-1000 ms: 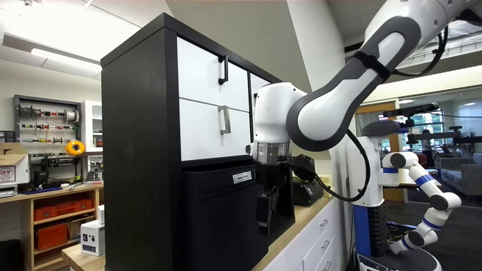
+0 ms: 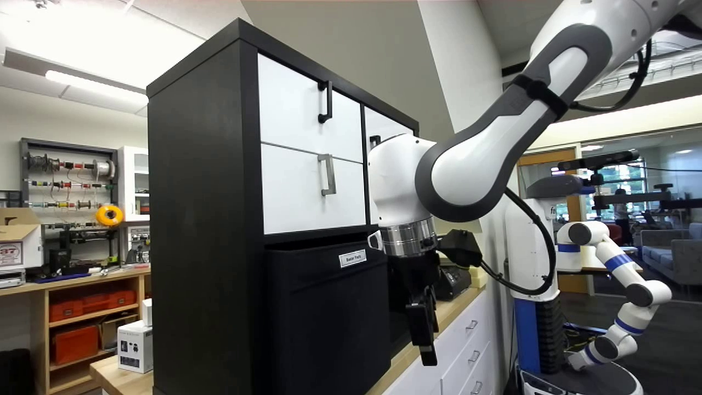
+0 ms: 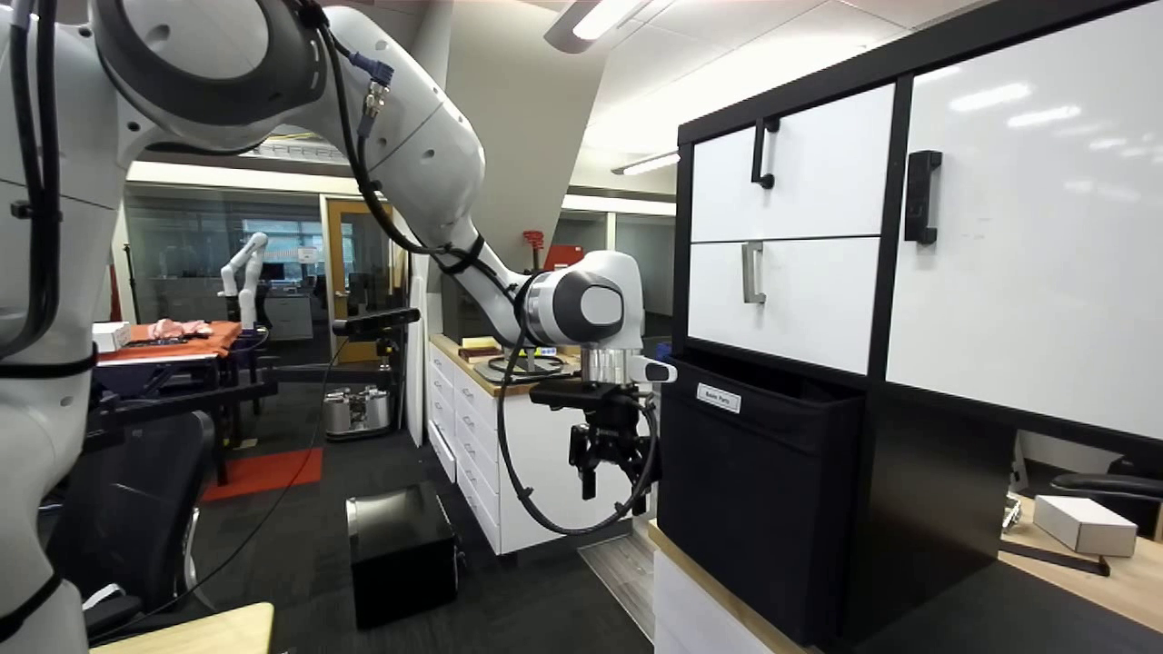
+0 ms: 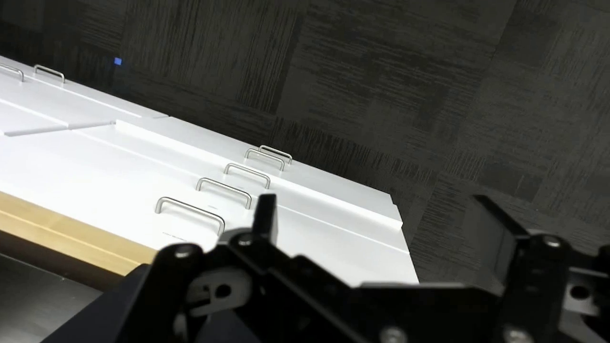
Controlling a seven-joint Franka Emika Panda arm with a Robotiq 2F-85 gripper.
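My gripper points down with its black fingers (image 4: 266, 220) spread wide apart and nothing between them. In exterior view 1 the gripper (image 2: 425, 329) hangs in front of the shelf unit, right of the black fabric bin (image 2: 322, 316). In exterior view 2 the gripper (image 3: 615, 490) is left of the same bin (image 3: 752, 480), which carries a white label (image 3: 719, 399). Above the bin, two white drawers stand shut; the upper one (image 3: 807, 169) has a black handle, the lower one (image 3: 807, 289) a grey handle (image 3: 753, 272). The bin's inside is hidden.
Below the gripper, white base drawers (image 4: 320, 234) with metal handles run under a wooden counter edge (image 4: 68, 231). Beyond them lies open dark carpet (image 4: 389, 74). A white door (image 3: 1036, 218) fills the upper part of the unit's other side. A black box (image 3: 401, 556) stands on the floor.
In exterior view 1 my gripper has shifted right and slightly lower, and the wrist has tilted and turned. The drawers and bin look unchanged.
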